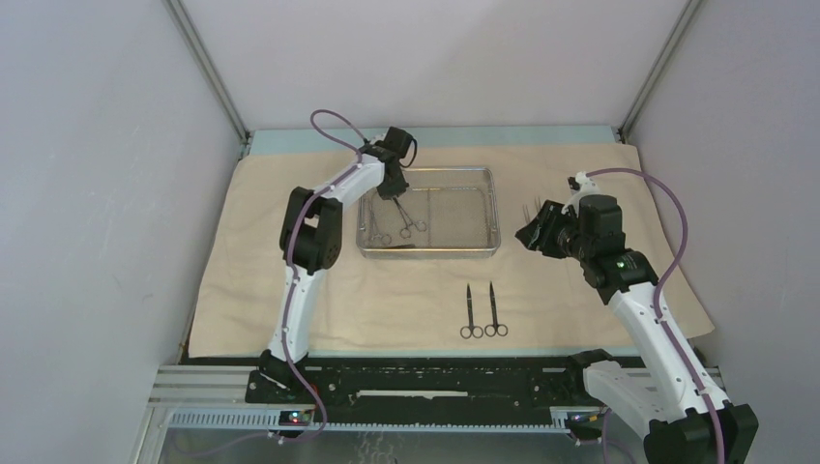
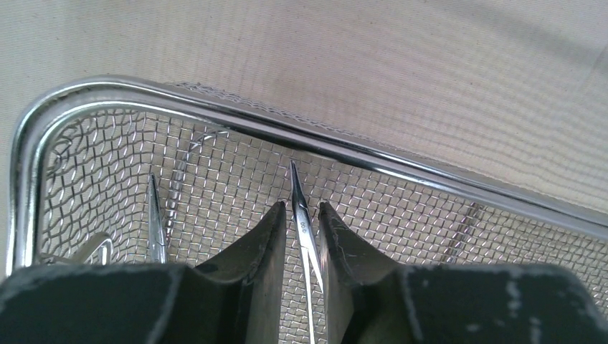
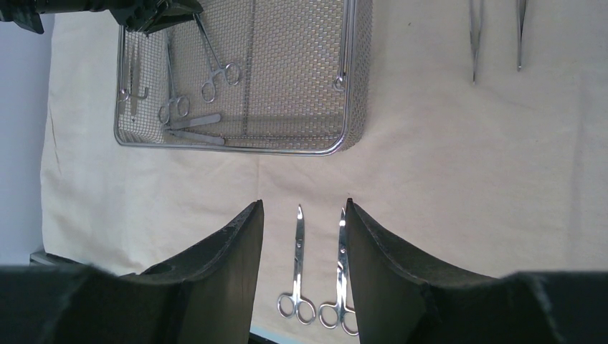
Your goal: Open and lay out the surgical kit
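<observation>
Over the left part of the wire-mesh tray [image 1: 427,253], my left gripper stands partly open. Its fingers [image 2: 267,244] are on either side of a slim ring-handled clamp [image 2: 304,229], and a gap shows around the clamp's shaft. The clamp's rings [image 1: 414,228] lie on the mesh, pointing toward the front. A second clamp [image 3: 171,79] is to its left in the tray. My right gripper is open and empty, held above the cloth to the right of the tray. Two pairs of scissors, one left [image 3: 297,265] and one right [image 3: 340,279], lie on the cloth in front.
Flat-handled pieces [image 3: 195,129] and a small hooked tool [image 3: 135,93] share the tray's left side; its right compartment [image 1: 458,217] looks mostly bare. Two thin pointed instruments, including one tweezer-like piece [image 3: 476,36], lie right of the tray. Cloth [image 1: 387,300] before the tray is clear except for the two pairs of scissors.
</observation>
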